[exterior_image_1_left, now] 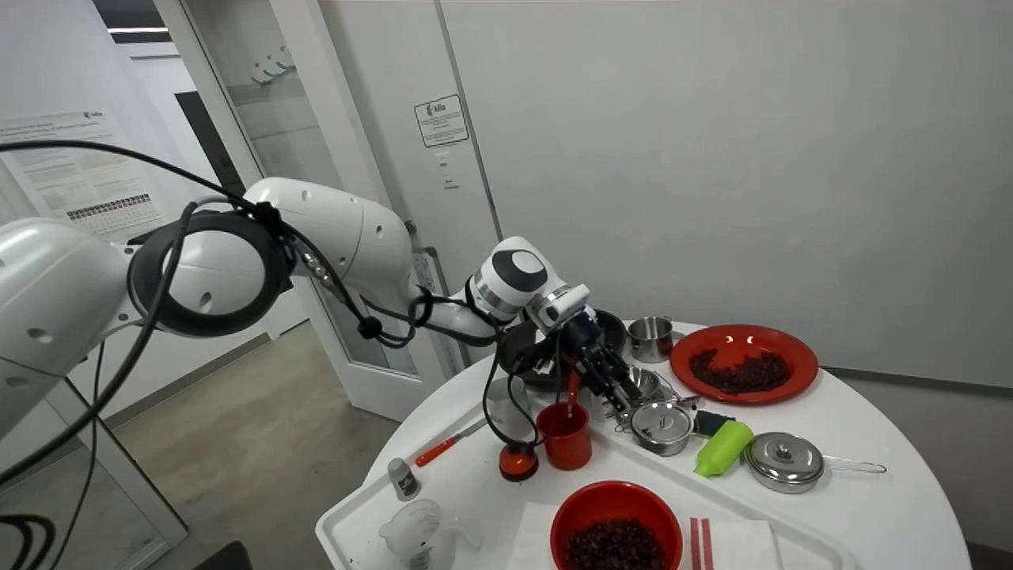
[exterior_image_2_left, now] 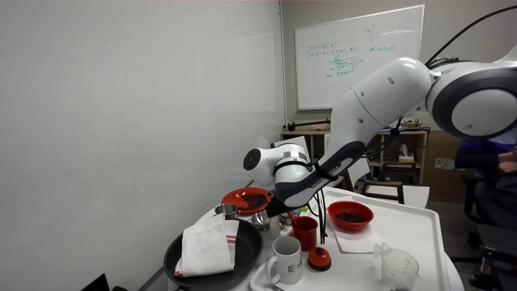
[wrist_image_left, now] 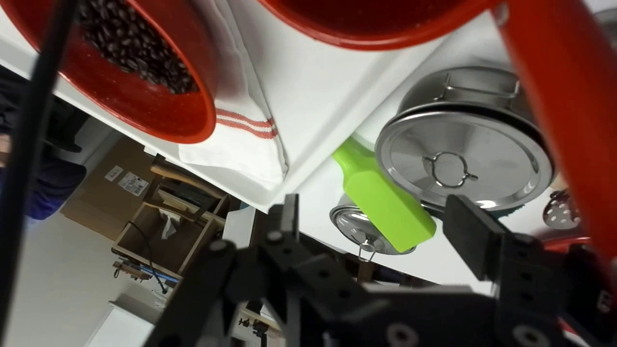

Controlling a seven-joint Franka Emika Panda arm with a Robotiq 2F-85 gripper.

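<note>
My gripper [exterior_image_1_left: 624, 407] points down beside the red mug [exterior_image_1_left: 565, 438], over the cookware at the back edge of the tray. In the wrist view the gripper is open, its fingers [wrist_image_left: 471, 231] well apart with nothing between them. A red utensil handle [exterior_image_1_left: 574, 391] leans out of the mug. Close to the camera, that handle [wrist_image_left: 558, 110] runs along the outer side of one finger, not between the two; whether they touch I cannot tell. Part of the mug [wrist_image_left: 376, 26] shows at the top.
Beyond the fingers lie a lidded steel pot [wrist_image_left: 462, 156] and a green-handled tool [wrist_image_left: 382, 199]. A red bowl of beans [exterior_image_1_left: 615, 503] sits on the tray. The black pan [exterior_image_2_left: 247, 252] holds a white cloth [exterior_image_2_left: 206, 247]; a white mug [exterior_image_2_left: 286, 262] stands near it.
</note>
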